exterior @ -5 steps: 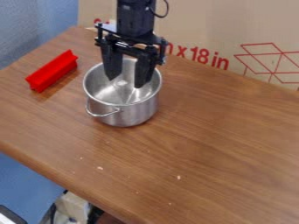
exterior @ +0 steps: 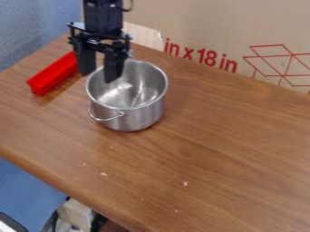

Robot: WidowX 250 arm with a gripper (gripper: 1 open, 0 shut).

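Note:
My black gripper [exterior: 101, 56] hangs at the top left, over the back-left rim of a silver metal pot [exterior: 143, 107] with a wire handle at its front. Its two fingers point down and stand apart, open, with nothing visible between them. A red elongated block [exterior: 49, 78] lies on the wooden table [exterior: 182, 177] just left of the gripper, partly behind it at its upper end.
The table is bare to the right of and in front of the pot. A cardboard panel [exterior: 242, 32] with red print stands along the back. A blue surface lies beyond the table's left edge, with some objects below at lower left.
The gripper has moved left, from over the pot's middle toward the red block. The pot and red block look unmoved.

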